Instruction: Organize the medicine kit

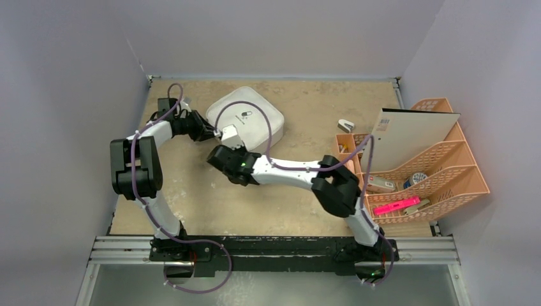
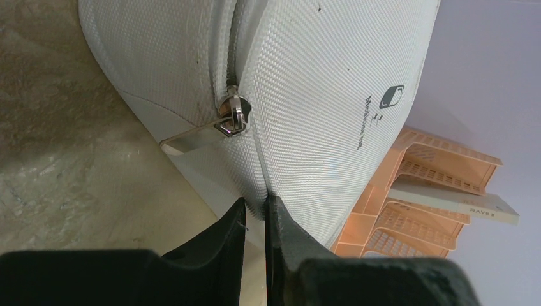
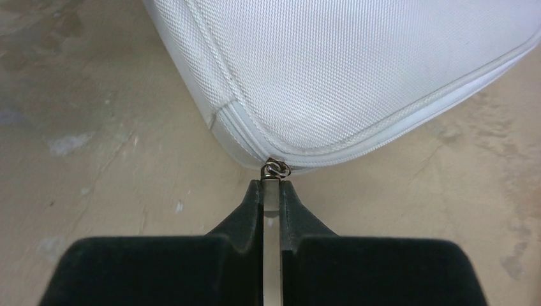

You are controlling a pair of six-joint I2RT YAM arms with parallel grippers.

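The white fabric medicine kit (image 1: 245,118) lies closed at the back left of the table, its zip running round the side. My left gripper is shut on a fold of the kit's edge. Beside it, a metal zip pull (image 2: 191,139) hangs free. At a rounded corner of the kit, my right gripper is shut on another metal zip pull (image 3: 272,199). From above, the right wrist hides much of that gripper.
An orange compartment basket (image 1: 469,172) fills the right side, holding a white board (image 1: 408,143), a pink item (image 1: 397,205) and small boxes. Behind it on the table lies a small white stapler-like thing (image 1: 346,125). The table's middle and front are mostly clear.
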